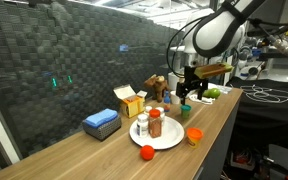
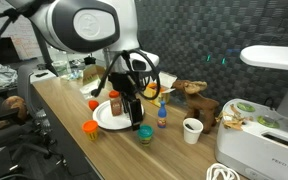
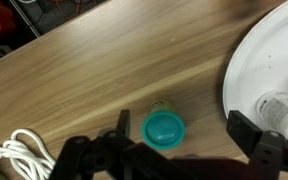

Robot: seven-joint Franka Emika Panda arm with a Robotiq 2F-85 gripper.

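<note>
Above the table my gripper stands open, its two dark fingers wide apart with nothing held. A green cup (image 3: 163, 130) lies below the gap between them in the wrist view, nearer the left finger. The same green cup (image 1: 186, 112) stands on the wooden table in exterior view 1, with the fingertips just above it. In exterior view 2 the green cup (image 2: 146, 134) is close below the gripper (image 2: 135, 119). Whether a finger touches it, I cannot tell.
The white plate (image 1: 165, 146) holds shaker-like jars (image 1: 155, 125). An orange cup (image 1: 194, 134) and red ball (image 1: 147, 152) sit nearby. A white mug (image 2: 192, 130), blue bottle (image 2: 162, 115) and brown toy animal (image 2: 197, 103) stand behind. A white cable (image 3: 22, 150) lies on the table.
</note>
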